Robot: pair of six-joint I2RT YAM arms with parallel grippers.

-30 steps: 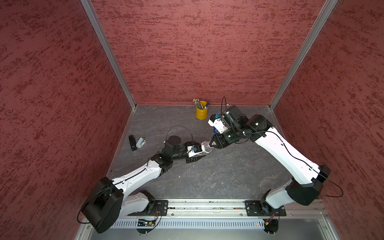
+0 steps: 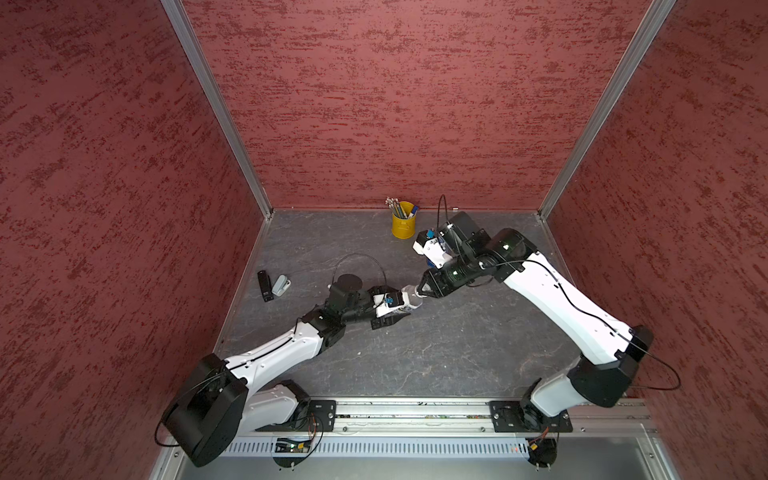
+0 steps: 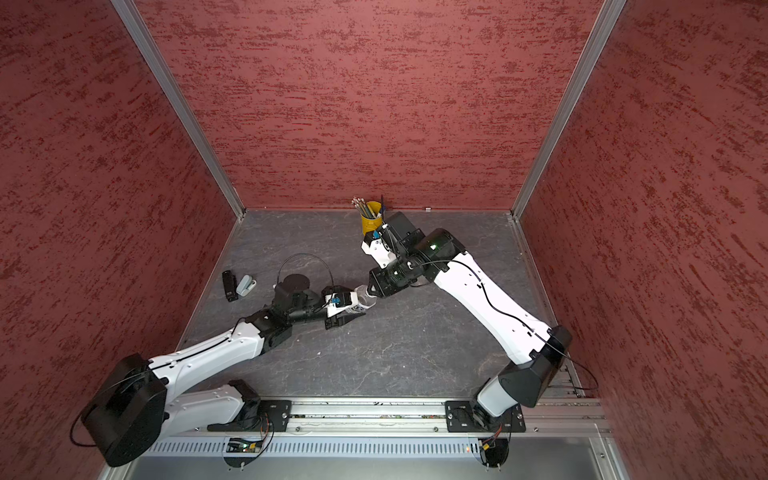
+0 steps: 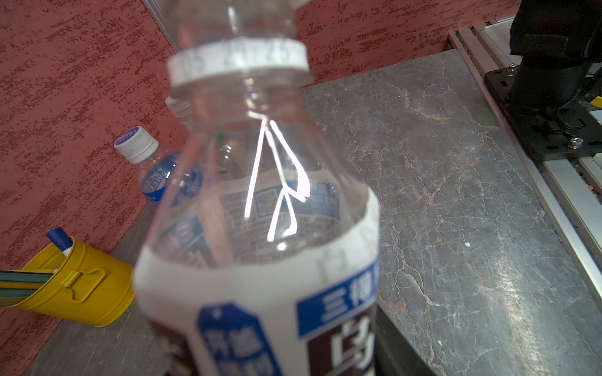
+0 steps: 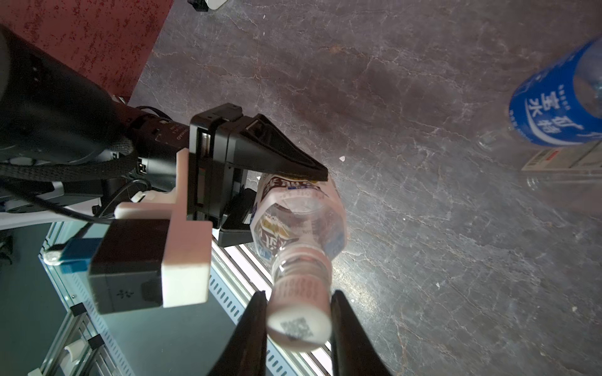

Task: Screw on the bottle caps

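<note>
A clear bottle (image 4: 263,188) with a white, blue and brown label fills the middle of the left wrist view. My left gripper is shut around its body, one finger across the label in the right wrist view. At the neck, a white ring (image 4: 238,60) shows below clear plastic; the mouth is out of the left wrist view. My right gripper is shut on a white cap (image 5: 299,322), in line with the bottle's neck. Whether the cap sits on the threads cannot be told.
A blue-labelled bottle (image 5: 551,103) stands near the right arm, and a white-capped bottle (image 4: 136,145) shows behind. The yellow pencil bucket (image 2: 404,226) is at the back. A black remote (image 2: 265,285) and a pale object (image 2: 281,285) lie left. The table's front is clear.
The left arm and its bottle look almost still.
</note>
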